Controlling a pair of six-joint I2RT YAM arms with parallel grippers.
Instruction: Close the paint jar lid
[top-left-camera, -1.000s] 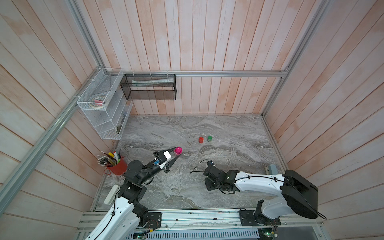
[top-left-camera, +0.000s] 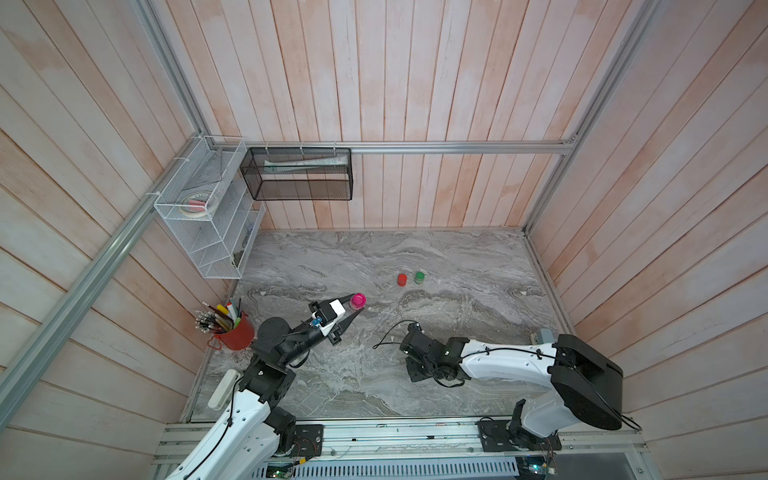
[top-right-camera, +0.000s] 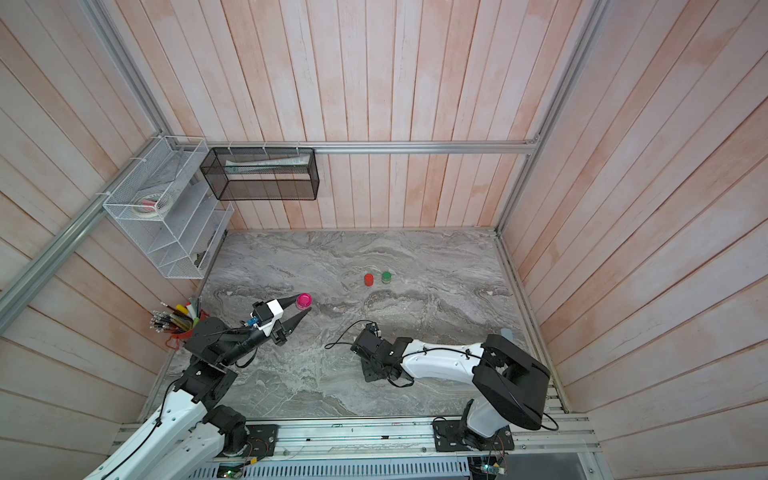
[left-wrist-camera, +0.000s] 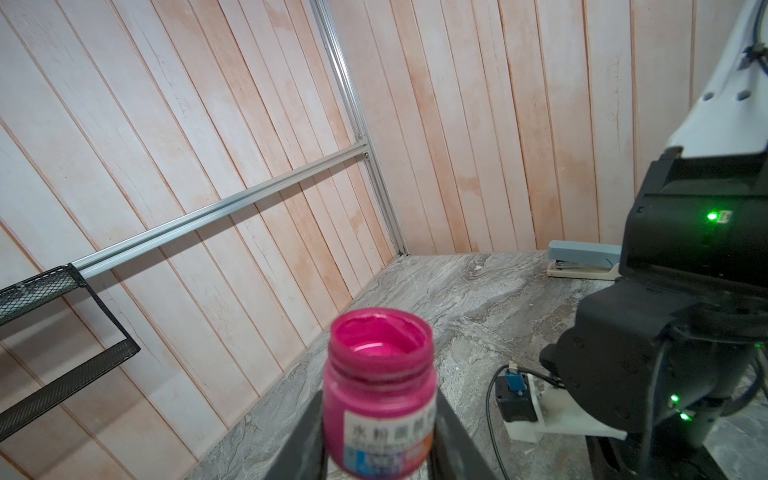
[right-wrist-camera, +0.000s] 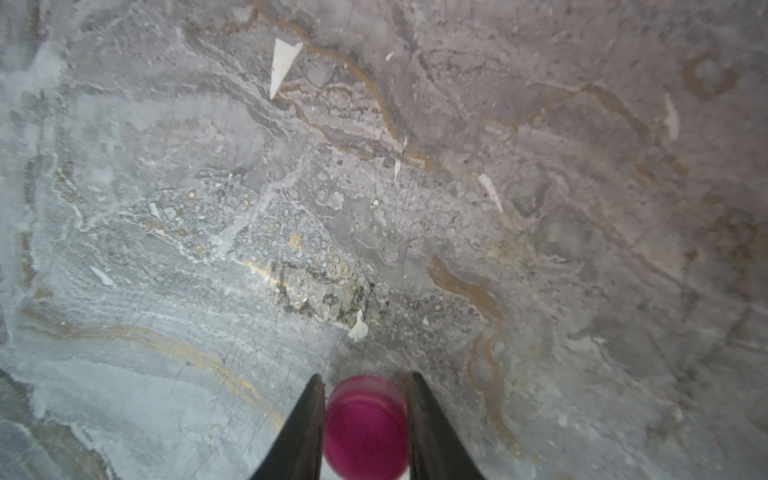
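An uncapped magenta paint jar (left-wrist-camera: 380, 392) is upright between the fingers of my left gripper, which is shut around its body. Its open mouth faces up, with pink paint inside, and a printed label shows on its side. From above, the jar (top-left-camera: 357, 301) sits at the tips of the left gripper, left of the table's middle. In the right wrist view, my right gripper is shut on a round magenta lid (right-wrist-camera: 366, 440) over the marble surface. The lid is apart from the jar; in the top views the right arm's body hides it.
A red jar (top-left-camera: 401, 280) and a green jar (top-left-camera: 419, 277) stand toward the back. At the left edge is a red cup (top-left-camera: 236, 332) full of pens and brushes. A stapler (left-wrist-camera: 584, 260) lies at the right edge. The table between the arms is clear.
My right arm has shifted slightly left, toward the jar. The left gripper, with the jar, has barely moved, drifting a touch to the right.
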